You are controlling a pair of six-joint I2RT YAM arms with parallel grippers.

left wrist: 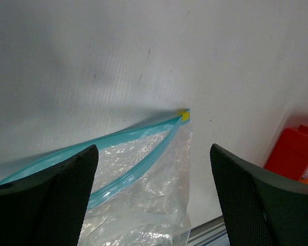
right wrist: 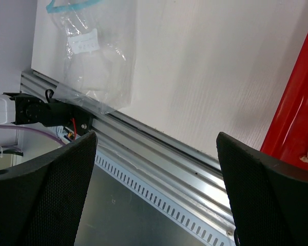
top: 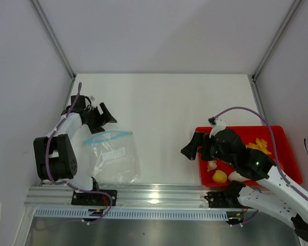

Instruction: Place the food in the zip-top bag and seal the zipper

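Observation:
A clear zip top bag (top: 113,159) lies flat at the table's front left, its blue zipper edge (top: 108,136) toward the back. In the left wrist view the two zipper strips (left wrist: 138,166) stand apart in the middle and meet at a yellow end (left wrist: 185,116). My left gripper (top: 107,123) is open just behind the zipper, nothing between its fingers. At the red bin's left side, my open, empty right gripper (top: 187,154) hangs over the table. The bin holds food: a yellow piece (top: 219,177), a garlic-like bulb (top: 211,165) and yellow bananas (top: 259,145).
The red bin (top: 292,163) stands at the right, partly covered by my right arm. A metal rail (top: 159,190) runs along the front edge. The middle and back of the table are clear.

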